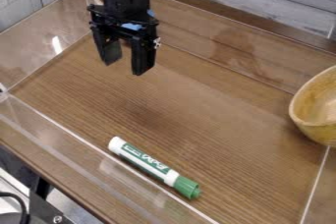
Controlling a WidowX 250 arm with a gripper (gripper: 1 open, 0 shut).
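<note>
The black robot arm hangs from the top of the view, its gripper (122, 49) low over the upper left of the wooden surface, fingers pointing down and apart, with nothing clearly between them. A light blue object behind the gripper is mostly hidden by it. A white marker-like tube with green lettering and a green cap (153, 166) lies diagonally near the front middle, well apart from the gripper.
A yellow bowl (315, 110) sits at the right edge, partly out of view. The middle and right of the wooden surface (210, 90) are otherwise clear. Dark cables show at the lower left corner beyond the edge.
</note>
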